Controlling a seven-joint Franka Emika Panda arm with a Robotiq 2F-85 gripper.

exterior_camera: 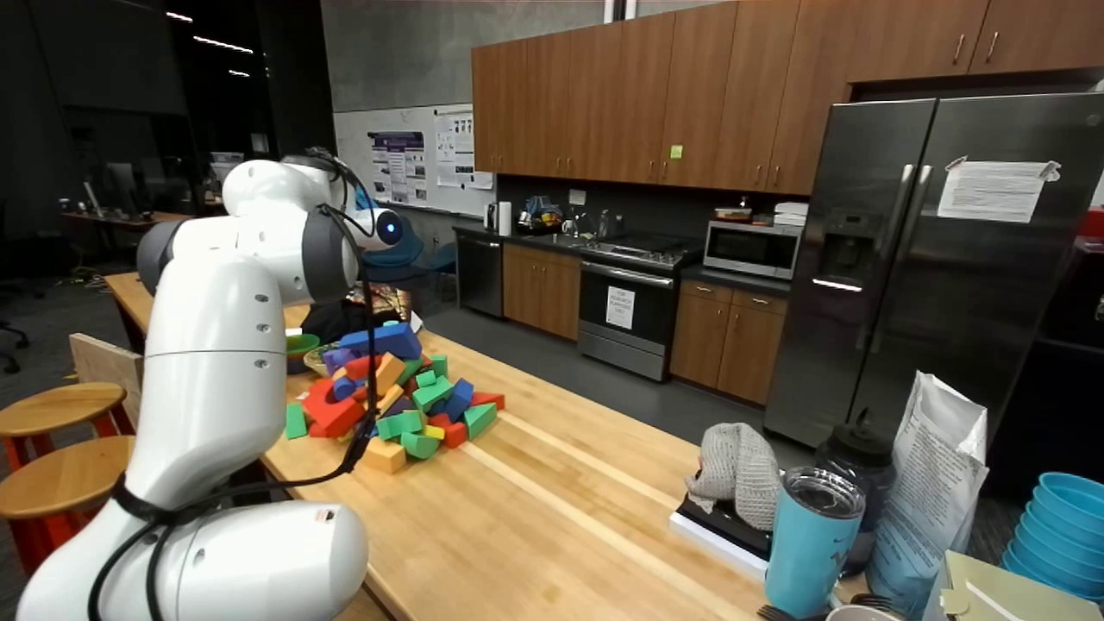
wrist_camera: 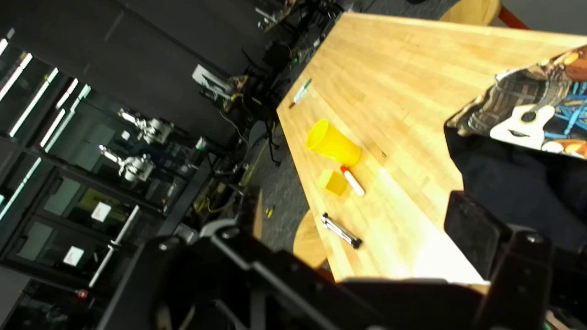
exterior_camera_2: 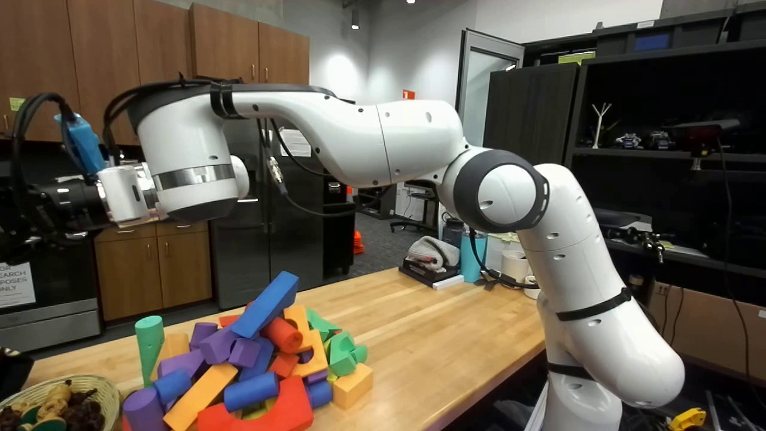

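Observation:
In the wrist view my gripper is open, its dark fingers (wrist_camera: pixel 474 236) spread wide with tabletop, a stool and floor showing between them. Beyond them lie an upright yellow cup (wrist_camera: pixel 334 144), a yellow block (wrist_camera: pixel 333 182), a white marker with a red cap (wrist_camera: pixel 352 181) and a silver-and-black pen (wrist_camera: pixel 341 230). Farther off, near the table's corner, is another marker (wrist_camera: pixel 300 93). At the left edge of exterior view 2 the dark gripper body (exterior_camera_2: pixel 68 208) hangs above table height, its fingertips unclear. The arm hides it in exterior view 1.
A heap of coloured blocks (exterior_camera: pixel 398 398) covers part of the table (exterior_camera: pixel 538 507). Beside it stands a wicker basket (exterior_camera_2: pixel 106 395). A printed dark bag (wrist_camera: pixel 517 159) lies right in the wrist view. A blue tumbler (exterior_camera: pixel 814 538) and grey cloth (exterior_camera: pixel 737 471) occupy the other end; mid-table is clear.

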